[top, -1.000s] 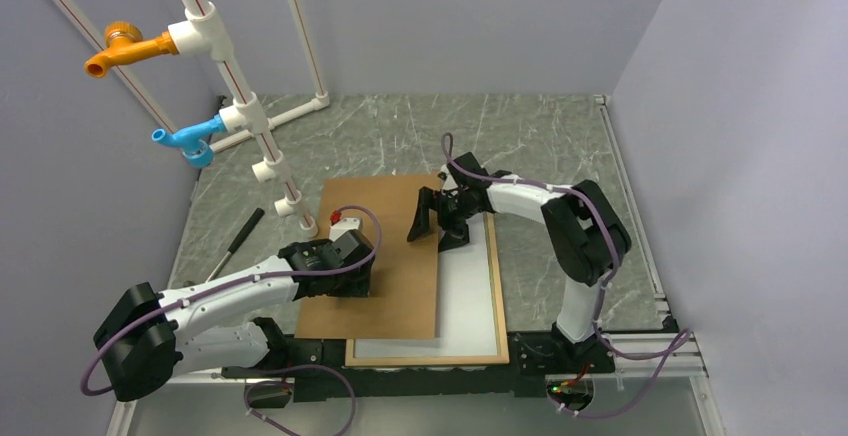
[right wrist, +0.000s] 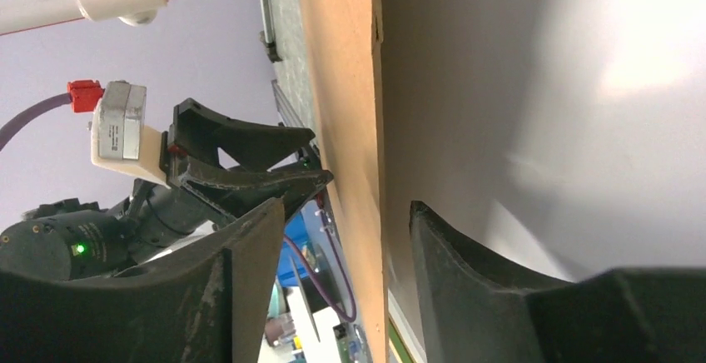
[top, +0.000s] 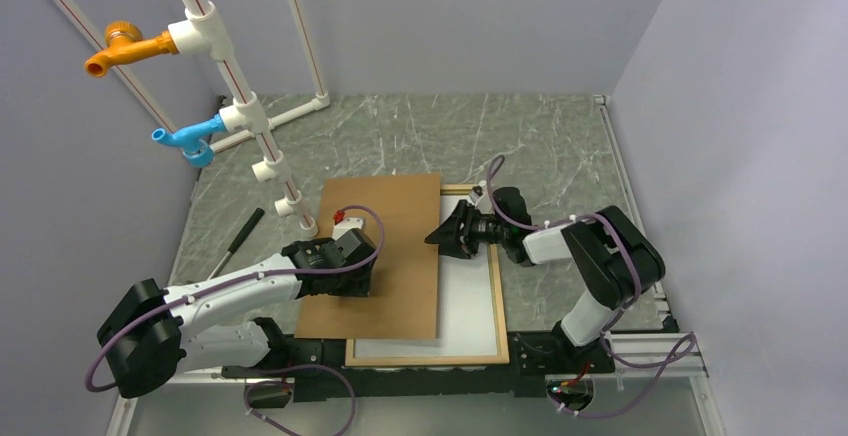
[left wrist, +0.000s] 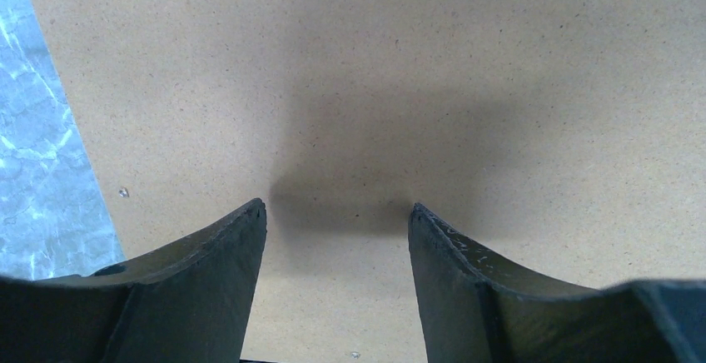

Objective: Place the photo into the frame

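A flat brown board point(top: 405, 256), possibly the frame's back, covers the left part of the light wooden frame point(top: 498, 301). A whitish panel point(top: 466, 301) shows inside the frame; I cannot make out a separate photo. My left gripper is low over the board's face; its fingertips point(left wrist: 250, 221) are apart, with only board surface visible between them, and its grip is unclear. At the board's right edge is my right gripper, part open. Its fingers straddle that edge, with gaps showing on both sides.
On the left stand white pipes point(top: 240, 86) with an orange tap point(top: 130, 48) and a blue tap point(top: 190, 139). A black-handled tool point(top: 245, 231) lies left of the board. Behind the frame, the grey marbled table point(top: 430, 131) is clear.
My right gripper has moved right and slightly toward the front, from above the board to its right edge, and its fingers have come closer together. The left arm and the board look unmoved.
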